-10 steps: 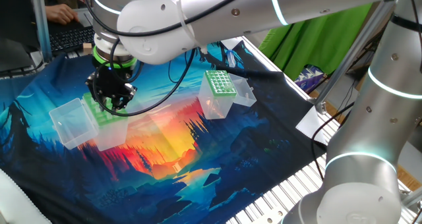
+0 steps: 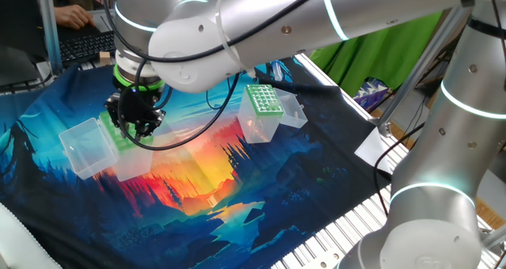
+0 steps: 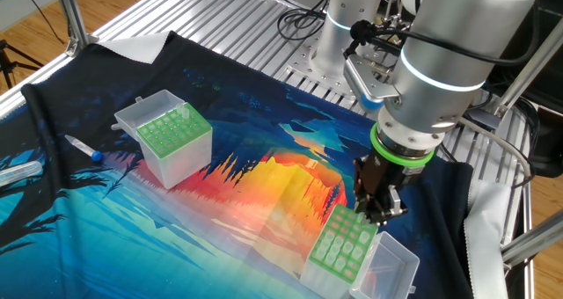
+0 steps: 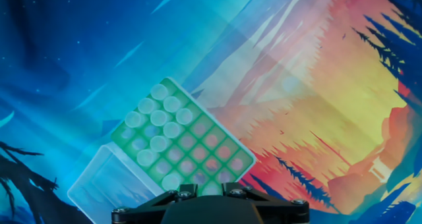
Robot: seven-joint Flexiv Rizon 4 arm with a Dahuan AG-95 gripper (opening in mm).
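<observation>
My gripper (image 3: 383,213) hangs just above the near box with the green rack (image 3: 338,239) in exterior view 2, over the rack's far corner. In the wrist view the fingertips (image 4: 188,190) stand apart by a narrow gap, with only the rack showing through it. The rack (image 4: 184,141) holds several pale round caps, mostly along one side; its other holes look empty. Beside it lies the clear open lid (image 4: 113,184). The lower part of the rack is hidden behind my gripper.
A second clear box with a green rack (image 2: 265,100) stands apart, its lid (image 2: 292,109) open; one tube (image 3: 184,112) seems to stick up from it. A blue-capped pen-like tube (image 3: 84,148) lies on the printed cloth (image 3: 237,233). Between the boxes the cloth is clear.
In exterior view 1 my gripper has shifted slightly right and down over the left-hand box. Both boxes stay where they were.
</observation>
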